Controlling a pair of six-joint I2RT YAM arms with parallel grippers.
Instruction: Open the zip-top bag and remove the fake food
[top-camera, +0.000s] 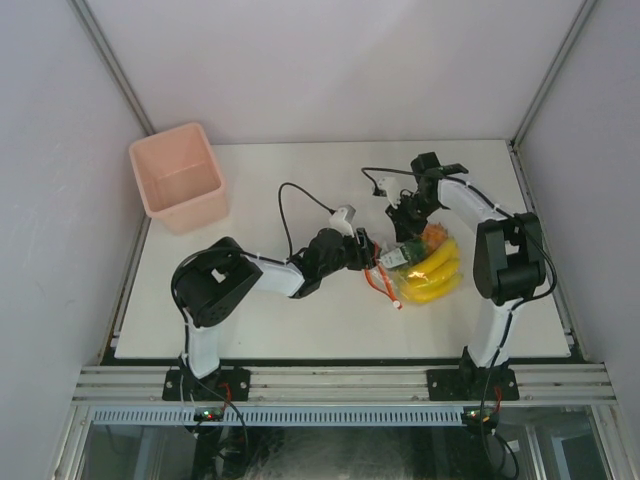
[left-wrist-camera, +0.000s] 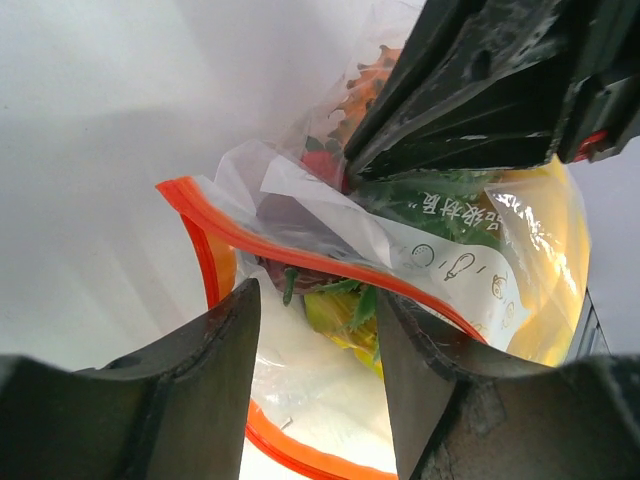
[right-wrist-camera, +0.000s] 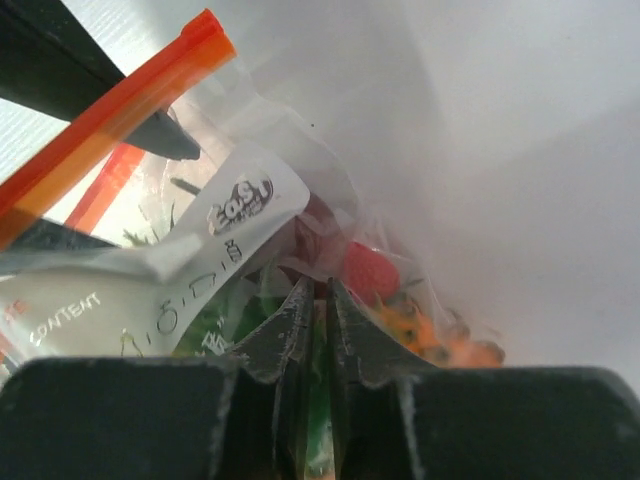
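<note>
The clear zip top bag (top-camera: 430, 280) with orange zip strip lies right of centre, holding yellow bananas, green pieces and orange food. In the left wrist view its mouth (left-wrist-camera: 270, 245) gapes, showing green and dark food inside. My left gripper stands part open at that mouth, fingers either side; whether bag film is between them is unclear. My right gripper is over the bag's upper part beside red and orange food, fingertips close together; whether they grip film is hidden.
A pink bin (top-camera: 178, 180) stands empty at the back left. The white table (top-camera: 260, 170) is clear around it and in front.
</note>
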